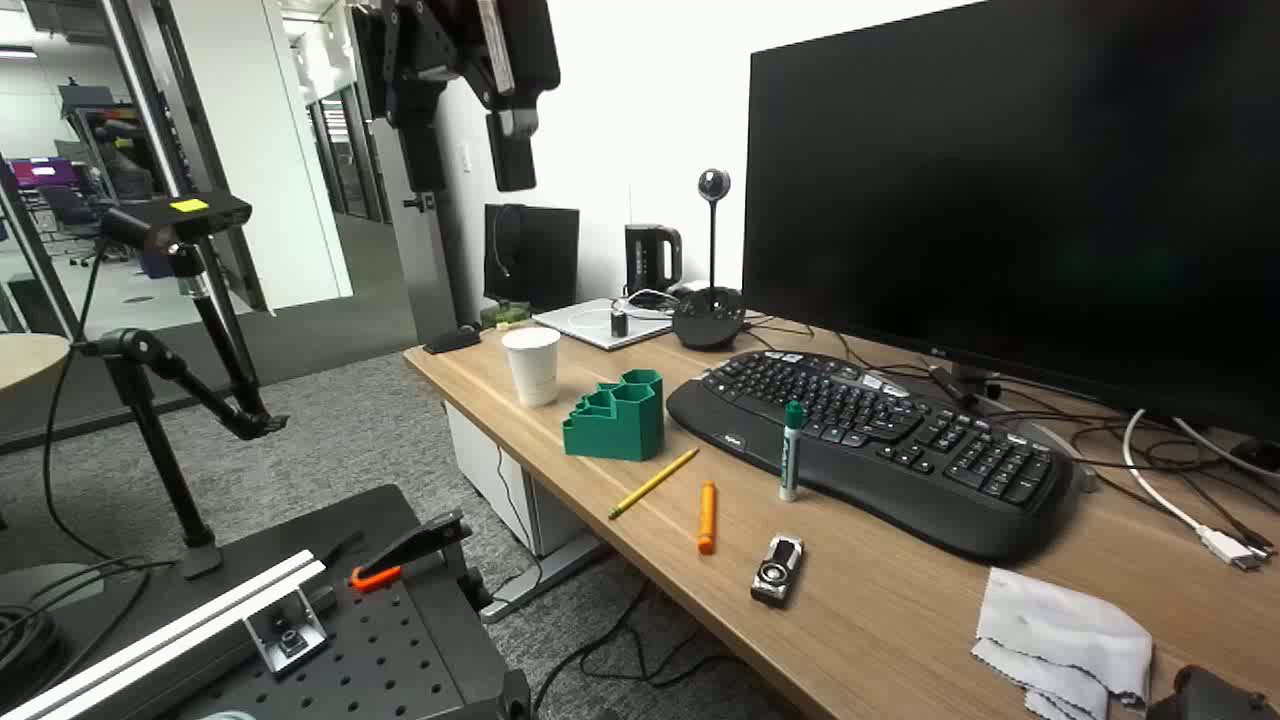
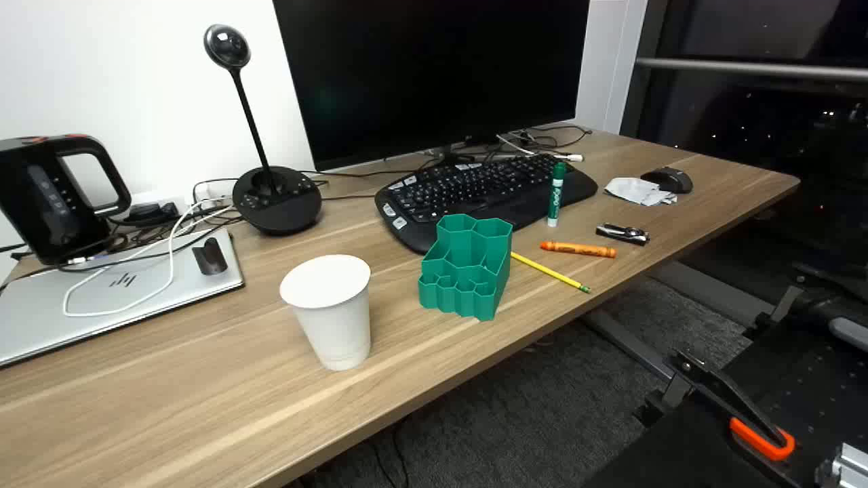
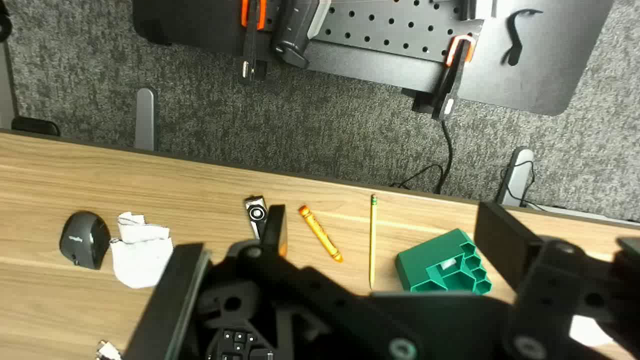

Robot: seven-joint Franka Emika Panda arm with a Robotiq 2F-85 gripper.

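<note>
My gripper (image 1: pixel 468 158) hangs open high above the desk in exterior view 1, its two fingers apart and nothing between them. Looking down in the wrist view, the gripper frames an orange crayon (image 3: pixel 321 233), a yellow pencil (image 3: pixel 372 240) and a green honeycomb organizer (image 3: pixel 429 262), all well below it. In exterior view 2 the organizer's compartments look empty, with the crayon (image 2: pixel 578 249) and pencil (image 2: pixel 550 272) lying to its right. A green-capped marker (image 2: pixel 555 195) stands upright near the keyboard. Farther right lies a small black-and-silver object (image 2: pixel 622 234).
A white cup (image 2: pixel 331 313) stands near the organizer. Behind are a black keyboard (image 1: pixel 864 420), a monitor (image 1: pixel 1008 216) and a webcam on a stand (image 1: pixel 709 314). A white cloth (image 3: pixel 139 255) and black mouse (image 3: pixel 84 239) lie at one end. The desk's front edge borders open floor.
</note>
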